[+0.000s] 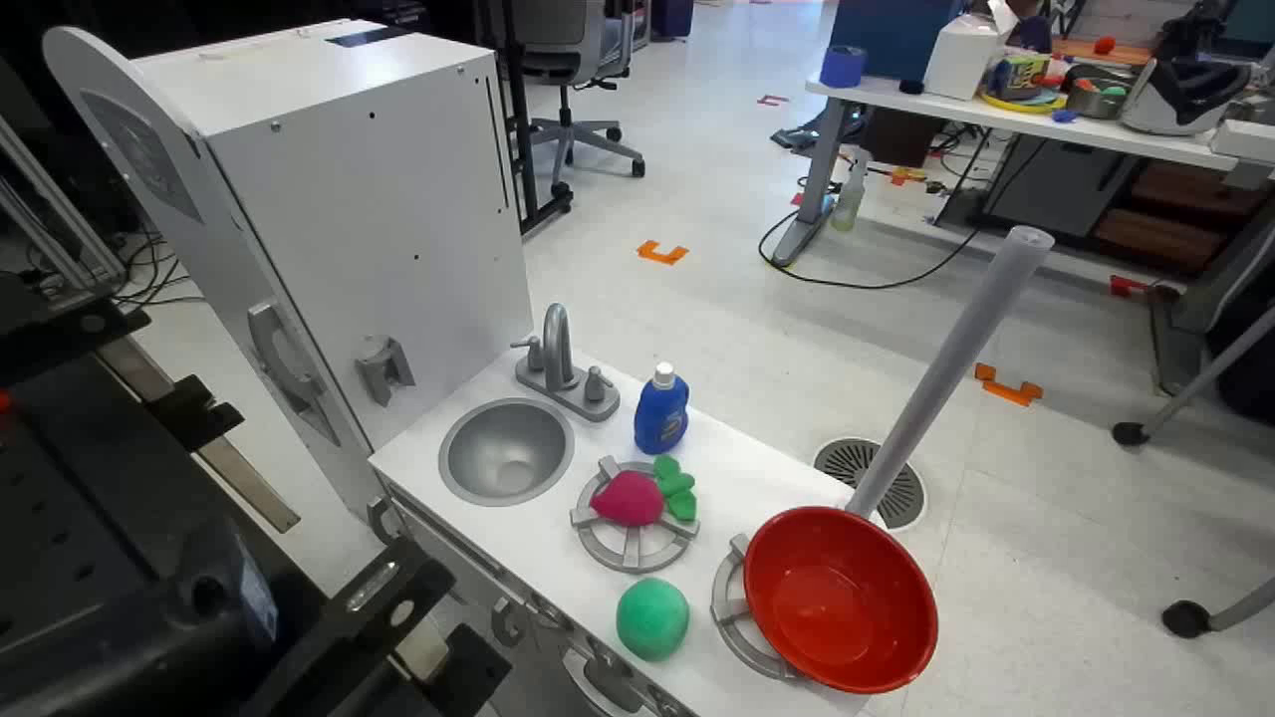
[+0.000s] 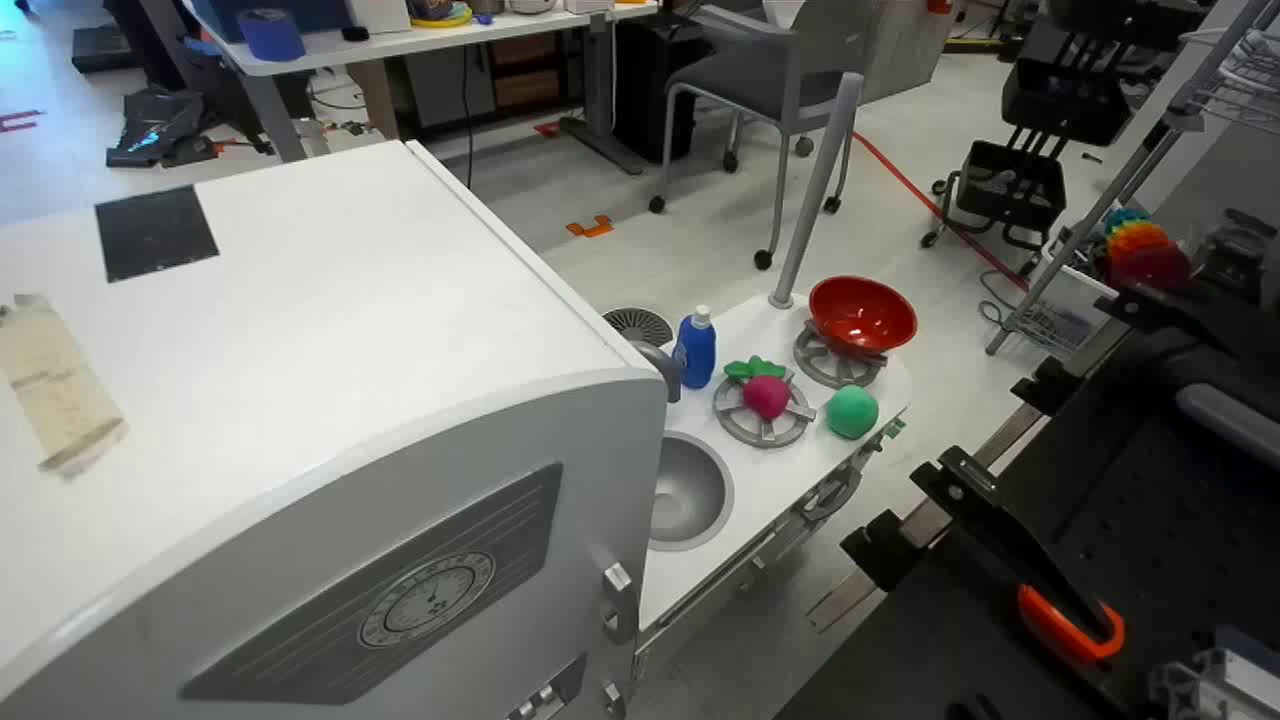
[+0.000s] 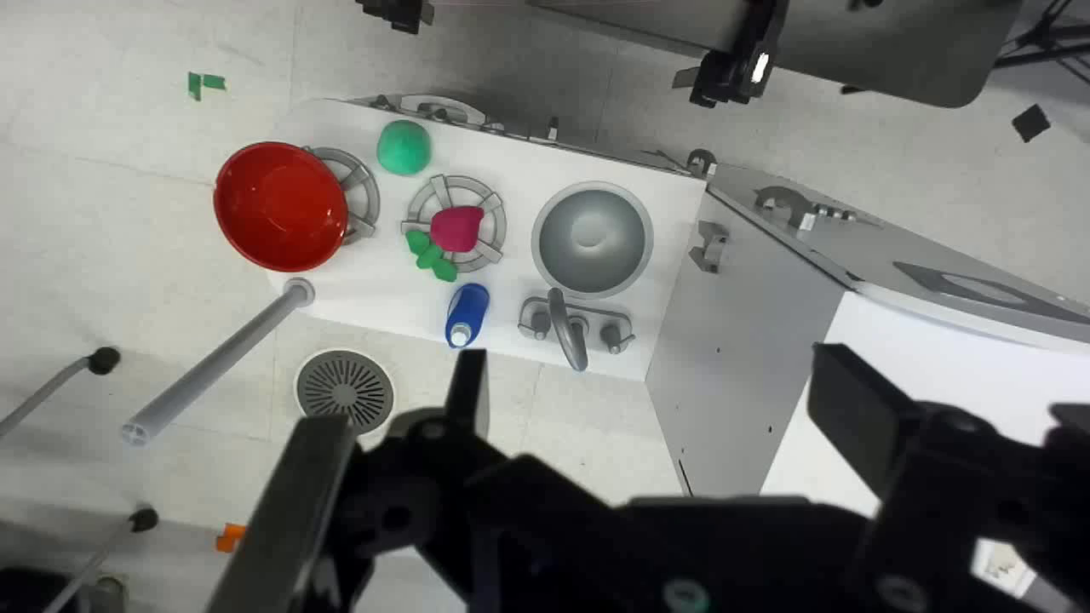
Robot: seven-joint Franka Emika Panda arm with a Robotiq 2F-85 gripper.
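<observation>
In the wrist view my gripper is open, with nothing between its wide-set fingers, high over the toy kitchen. A red bowl [image 1: 840,597] rests on the burner at the counter's far end. On the middle burner lies a magenta, beet-like toy [image 1: 629,498] with green leaves. The green ball [image 1: 652,619] sits on bare counter near the front edge, between the two burners. Upright at the back edge is a blue bottle [image 1: 660,412] with a white cap. The grey sink [image 1: 507,452] is empty. I cannot make out the gripper in either exterior view.
A tall white cabinet [image 2: 360,264] flanks the sink end. Behind the sink rises a grey faucet [image 3: 567,329], and a grey pole [image 1: 950,370] slants up from the back corner near the bowl. A dark table [image 2: 1020,576] stands across a gap from the counter's front.
</observation>
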